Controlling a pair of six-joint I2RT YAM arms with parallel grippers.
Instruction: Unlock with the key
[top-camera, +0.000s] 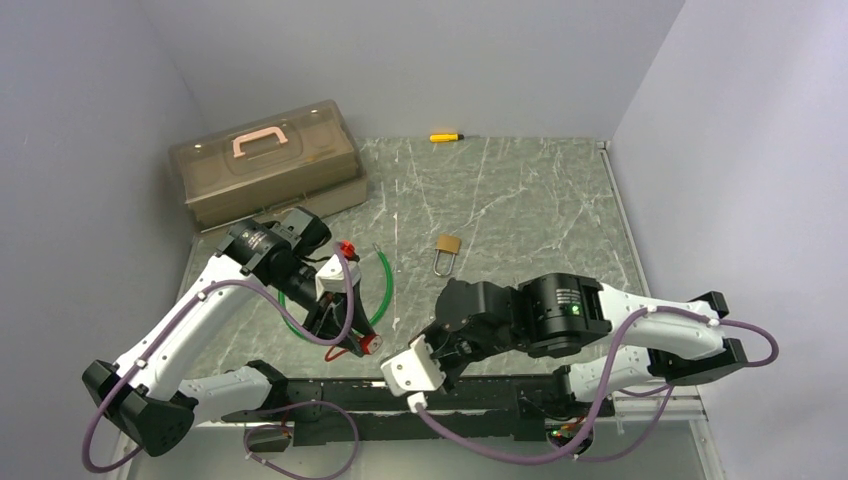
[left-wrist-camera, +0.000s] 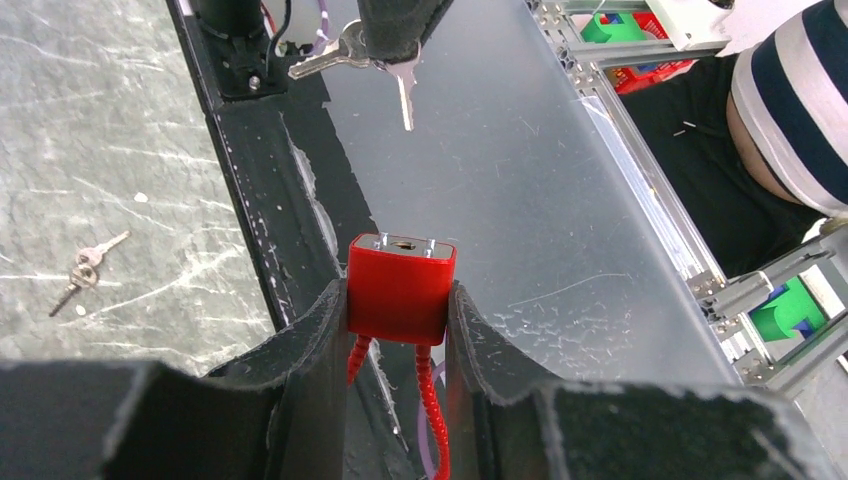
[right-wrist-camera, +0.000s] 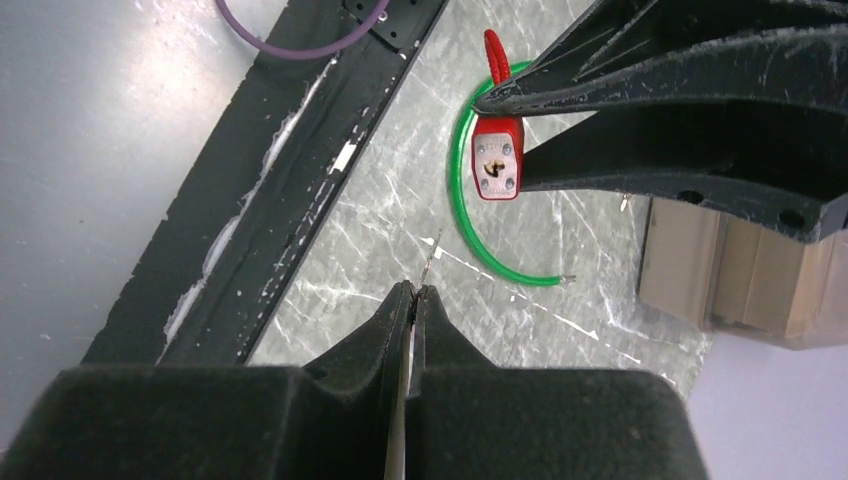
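A red padlock is held between the fingers of my left gripper, its keyhole end outward and a red shackle or cord hanging below. My right gripper is shut on a key, its thin blade pointing out toward the padlock's side of the view, apart from it. In the left wrist view that key and a second key show at the right fingertips. A pair of loose keys lies on the marble surface. A brass padlock rests mid-table.
A brown toolbox stands at back left, a yellow screwdriver at the back. A green hose lies under the left arm. The dark front rail edges the table; the right part of the table is clear.
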